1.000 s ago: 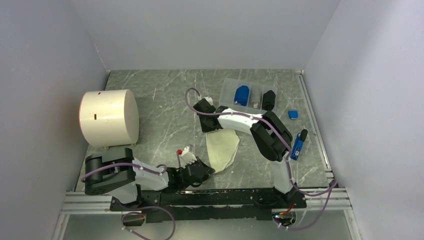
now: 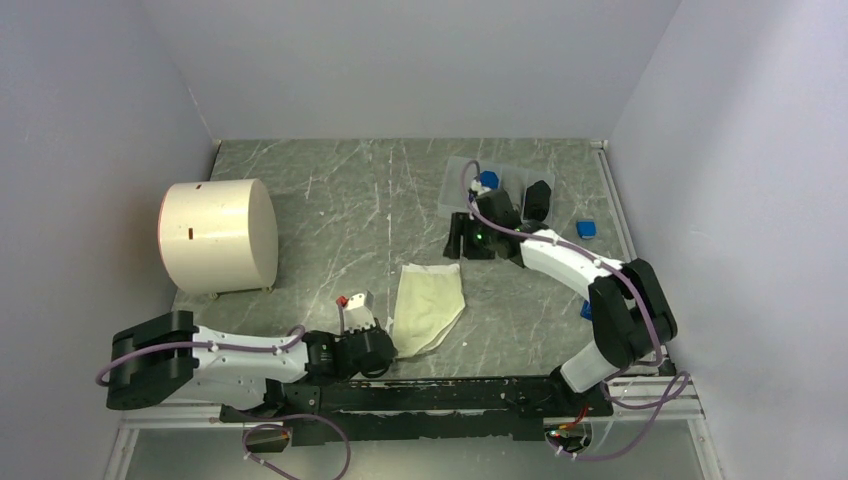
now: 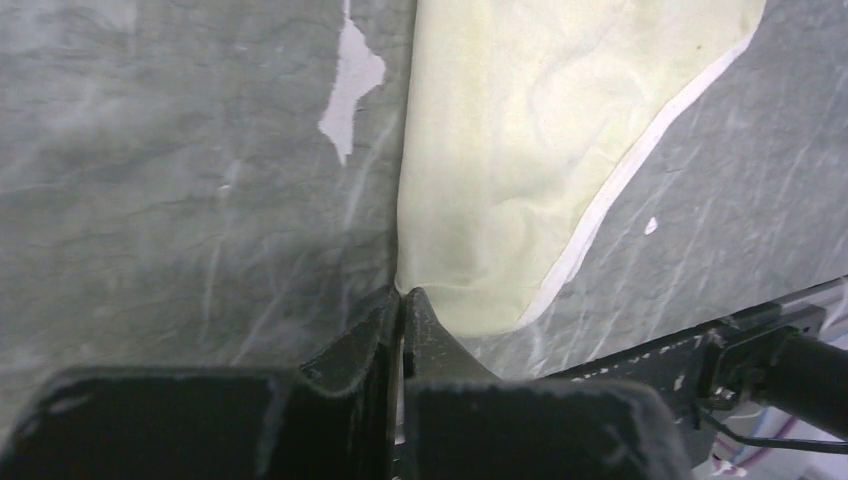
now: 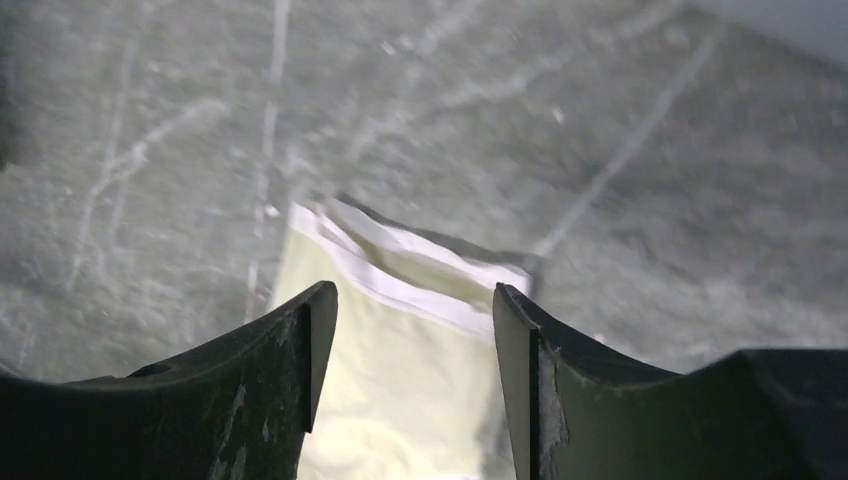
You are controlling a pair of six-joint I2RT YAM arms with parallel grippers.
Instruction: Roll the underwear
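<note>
The pale yellow underwear (image 2: 427,305) lies in a long folded strip on the grey marbled table, its white-edged far end showing in the right wrist view. At its near left corner, my left gripper is shut on the cloth, low over the table. Beyond the far end, to the right, my right gripper (image 2: 462,250) stands open. In the right wrist view its fingers (image 4: 310,340) are spread with the underwear's white hem (image 4: 440,300) in view between and beyond them; nothing is gripped. The cloth's edge inside the left fingertips is hidden.
A clear divided box (image 2: 452,185) stands at the back right with a blue roll (image 2: 489,180) and a black roll (image 2: 537,201), partly behind my right arm. A blue block (image 2: 586,229) lies right of it. A cream cylinder (image 2: 218,236) stands at left.
My right gripper has shut-to-open spread and swung right, away from the underwear's far left corner. The left gripper has moved left, and the underwear's near end has shifted left with it.
</note>
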